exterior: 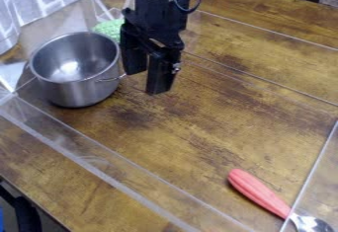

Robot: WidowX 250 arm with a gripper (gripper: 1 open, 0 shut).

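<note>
My black gripper (149,73) hangs over the wooden table, just right of a steel pot (74,70) with wire handles. Its fingers point down; whether they are open or shut is hard to make out in the dark shape. A utensil with a red handle (259,191) and a metal head lies at the bottom right.
A green patterned object (107,27) lies behind the pot, partly hidden by the arm. Clear plastic edges run along the left and right of the table (224,117). The middle of the table is bare.
</note>
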